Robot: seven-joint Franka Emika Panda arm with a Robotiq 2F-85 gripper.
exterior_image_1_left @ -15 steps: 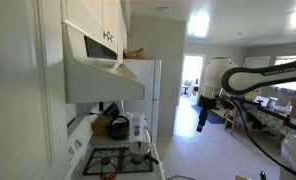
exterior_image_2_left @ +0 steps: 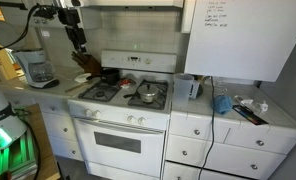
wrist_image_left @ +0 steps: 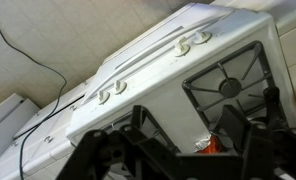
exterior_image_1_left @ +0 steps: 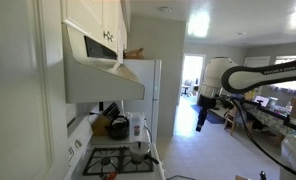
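High in front of the stove, the gripper [exterior_image_2_left: 80,48] points downward, well above the cooktop. In the wrist view its dark fingers [wrist_image_left: 136,125] stand apart and nothing shows held between them; the gripper is open. Below lies the white stove [exterior_image_2_left: 128,132] with black burner grates [wrist_image_left: 228,88]. A silver lidded pot [exterior_image_2_left: 148,93] rests on the right burners. Between the fingers, down on the stovetop, a small red-orange item [wrist_image_left: 206,146] is partly hidden.
A dark pot [exterior_image_2_left: 110,75] stands at the back left of the stove. On the right counter are a clear pitcher [exterior_image_2_left: 183,86] and a blue item [exterior_image_2_left: 223,103]. A black cable [exterior_image_2_left: 211,125] hangs over the right drawers. Free air surrounds the gripper.
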